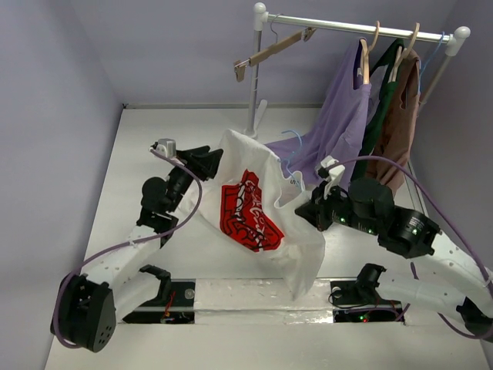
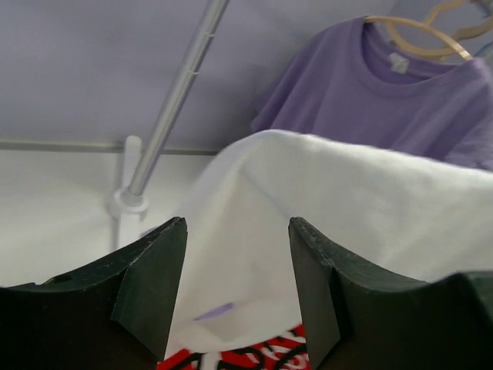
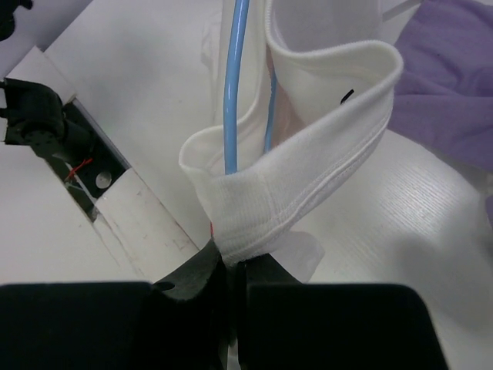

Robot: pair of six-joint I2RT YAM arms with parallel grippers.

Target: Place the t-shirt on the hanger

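A white t-shirt with a red print hangs bunched in front of the rack, a blue hanger inside it. My right gripper is shut on the shirt's collar edge; in the right wrist view the blue hanger runs down inside the white fabric toward the fingers. My left gripper stands open at the shirt's upper left, and in the left wrist view the white cloth lies beyond its separated fingers, with nothing clearly held.
The rack carries purple, green and brown garments at the right, plus an empty clip hanger. The purple cloth spreads behind the white shirt. Bare table shows at left.
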